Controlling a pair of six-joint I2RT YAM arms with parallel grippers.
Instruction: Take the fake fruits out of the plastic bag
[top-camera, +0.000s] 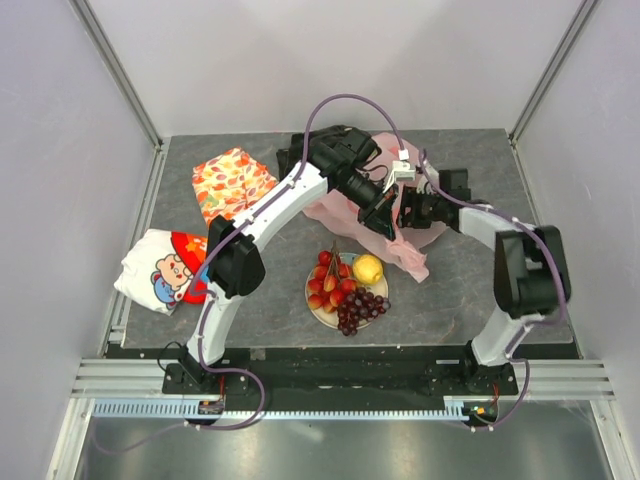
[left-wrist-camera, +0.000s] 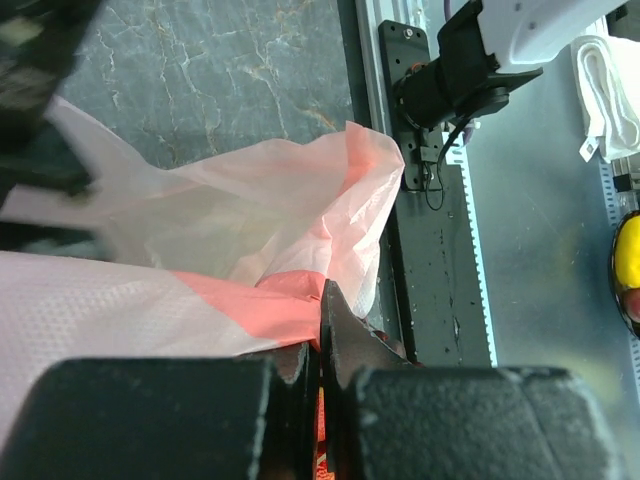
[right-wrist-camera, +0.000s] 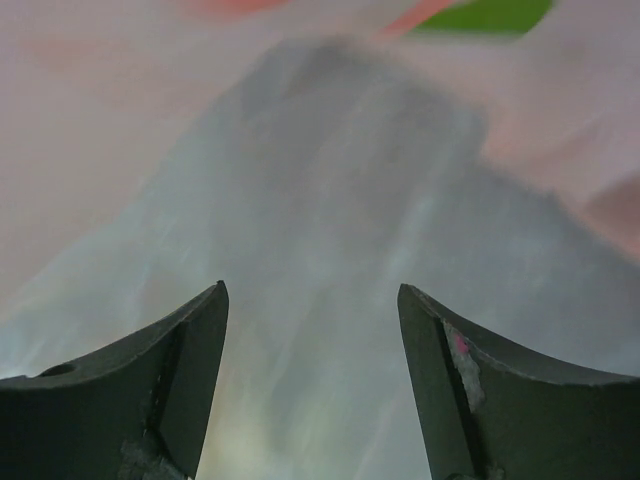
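A pink translucent plastic bag (top-camera: 340, 210) lies crumpled at the back centre. My left gripper (top-camera: 388, 225) is shut on its near edge; in the left wrist view, pink plastic (left-wrist-camera: 250, 310) is bunched at the fingertips. My right gripper (top-camera: 425, 208) is inside or over the bag's right part, its fingers apart, seen blurred against pale plastic in the right wrist view, with a green patch (right-wrist-camera: 480, 15) at the top. A plate (top-camera: 313, 305) holds red fruits (top-camera: 318, 287), a yellow lemon (top-camera: 367, 269) and dark grapes (top-camera: 355, 311).
An orange patterned bag (top-camera: 230, 180) and a white-and-red cartoon bag (top-camera: 165, 270) lie at the left. A black item (top-camera: 300, 150) is behind my left arm. The table's front right is clear.
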